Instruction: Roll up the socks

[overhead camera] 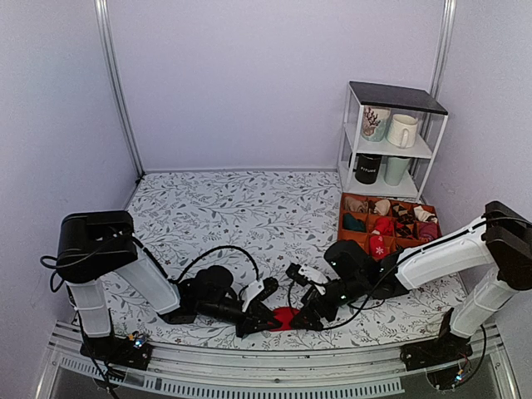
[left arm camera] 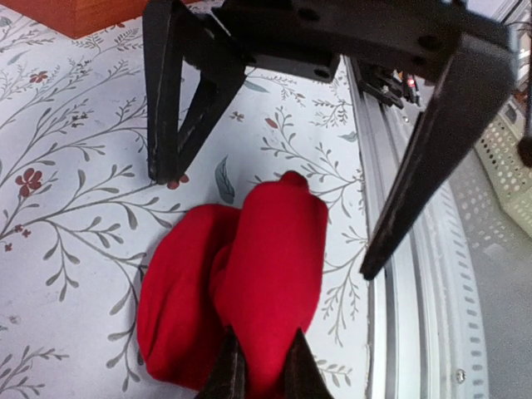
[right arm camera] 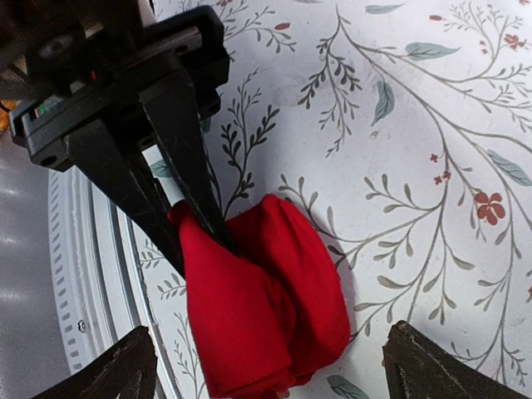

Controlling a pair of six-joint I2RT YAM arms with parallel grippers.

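Note:
A red sock (overhead camera: 284, 317), bunched and partly rolled, lies on the floral mat near the front edge. In the left wrist view my left gripper is shut on the sock (left arm camera: 266, 266), pinching its near end. My right gripper (overhead camera: 306, 314) is at the sock's right side; in the left wrist view its fingers stand apart above the sock. In the right wrist view the left gripper's fingers are on the far end of the sock (right arm camera: 241, 307), and the right gripper's fingertips flank it at the bottom, apart.
An orange divided box (overhead camera: 353, 237) of rolled socks sits at the right, behind the right arm. A white shelf (overhead camera: 386, 150) with mugs and cups stands at the back right. The mat's left and middle back are clear.

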